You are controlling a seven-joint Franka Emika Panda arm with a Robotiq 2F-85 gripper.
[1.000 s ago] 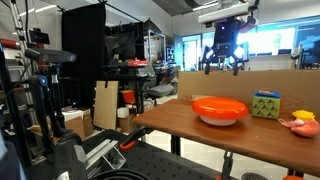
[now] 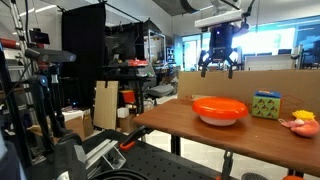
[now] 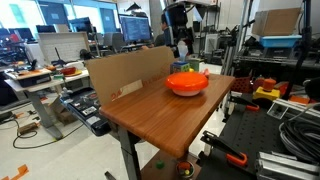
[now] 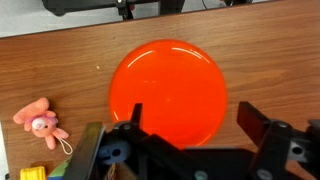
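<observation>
A round orange-red plate or lid sits on the wooden table, with a white bowl-like base under it. From above, in the wrist view, the orange-red disc fills the middle and its surface looks empty. My gripper hangs above the disc, clear of it, with its fingers spread wide. Nothing shows between the two dark fingertips in the wrist view.
A blue and green box with yellow on it stands behind the disc. To the right in exterior view 1 is a pink plush toy. The wooden table is bare towards its near end. A cardboard panel stands along one side.
The arm and gripper have shifted only slightly above the disc. The disc, box and toy stay where they were, and the fingers remain apart.
</observation>
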